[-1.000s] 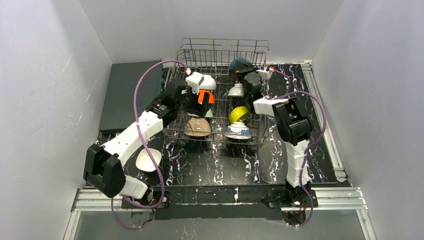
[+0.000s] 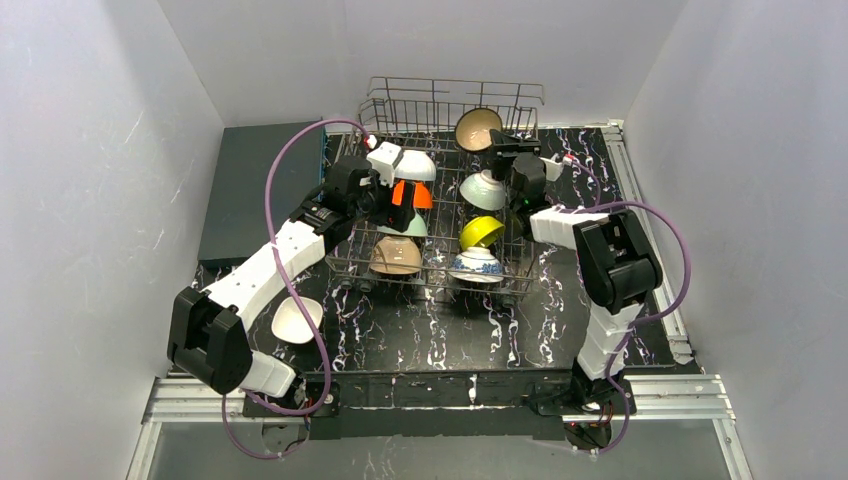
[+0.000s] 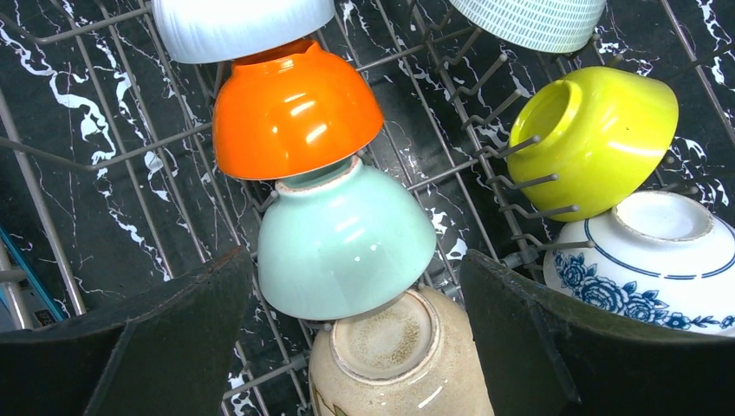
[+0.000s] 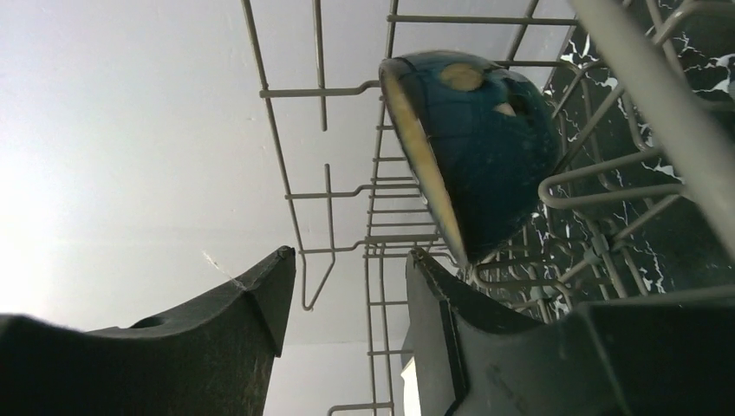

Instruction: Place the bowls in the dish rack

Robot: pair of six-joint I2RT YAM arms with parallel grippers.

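A dark teal bowl with tan inside (image 2: 478,128) (image 4: 481,152) sits tilted at the rack's back right; my right gripper is beside it, fingers apart and empty. My left gripper hangs open over the left row: orange bowl (image 3: 295,121), mint bowl (image 3: 342,243), beige bowl (image 3: 403,373), white bowl (image 3: 238,22). The right row holds a ribbed pale bowl (image 3: 529,17), yellow bowl (image 3: 589,147) and blue-patterned bowl (image 3: 641,286). A white square bowl (image 2: 296,320) lies on the counter at front left.
The wire rack (image 2: 455,86) fills the middle. A dark flat board (image 2: 250,180) lies at left. Counter at front centre is clear. Walls enclose the back and both sides.
My right gripper has shifted right, away from the teal bowl, whose tan inside now faces the top view.
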